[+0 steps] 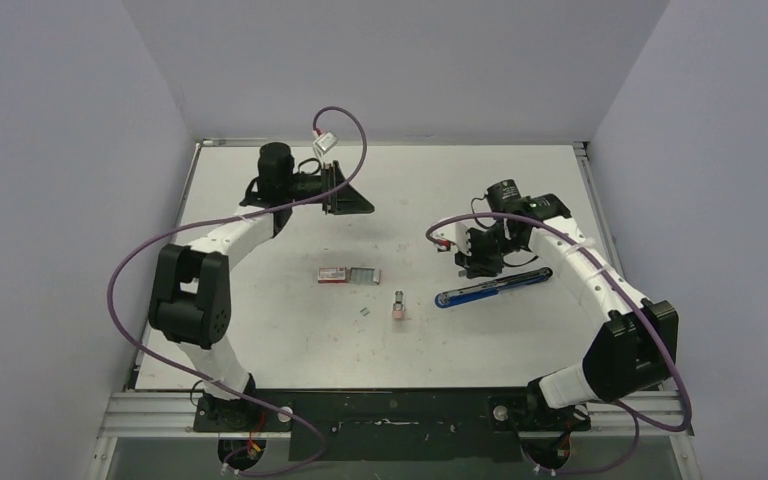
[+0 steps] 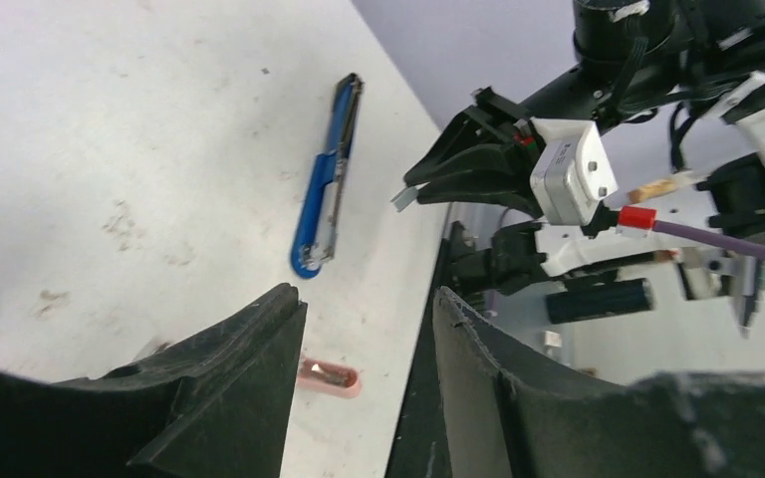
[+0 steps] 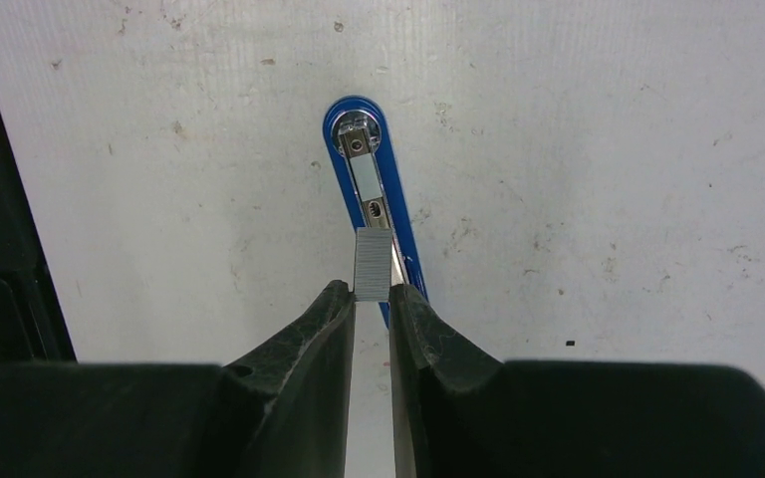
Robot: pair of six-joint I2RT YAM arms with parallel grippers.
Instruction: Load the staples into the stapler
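A short strip of grey staples (image 3: 373, 265) is pinched at one end in my right gripper, which is shut on it. Below it lies the blue stapler (image 3: 405, 204) on the table, its metal staple channel visible; in the right wrist view the strip overlaps part of that channel. From the top, the stapler (image 1: 472, 294) lies slantwise, just below the right gripper (image 1: 475, 272). My left gripper stands open with a wide empty gap, high over the left half of the table.
A small pink stapler (image 1: 398, 307) stands near the table's middle, with a loose staple piece (image 1: 365, 311) to its left. A red-and-white box (image 1: 332, 275) and a tray of staples (image 1: 365, 276) lie farther left. The back of the table is clear.
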